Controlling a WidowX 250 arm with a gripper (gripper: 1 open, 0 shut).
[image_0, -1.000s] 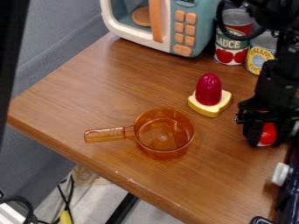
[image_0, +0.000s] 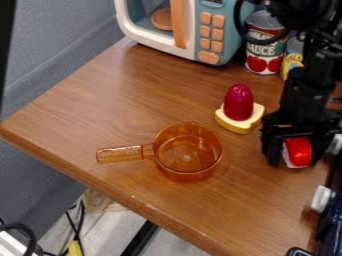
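Observation:
My black gripper (image_0: 297, 150) is low on the right side of the table, around a red cylindrical object (image_0: 298, 154) with some white on it; whether its fingers are closed on it cannot be made out. Left of it a dark red egg-shaped piece (image_0: 238, 103) stands on a pale yellow base (image_0: 238, 123). An orange transparent pan (image_0: 187, 153), its handle pointing left, lies nearer the middle.
A toy microwave (image_0: 209, 30) and cans (image_0: 263, 55) stand at the back. A dark blue object (image_0: 330, 225) with white parts lies at the right front. The wooden table (image_0: 94, 120) is clear at left.
The gripper has shifted slightly, and more of the red object shows below it now. The other objects have stayed where they were.

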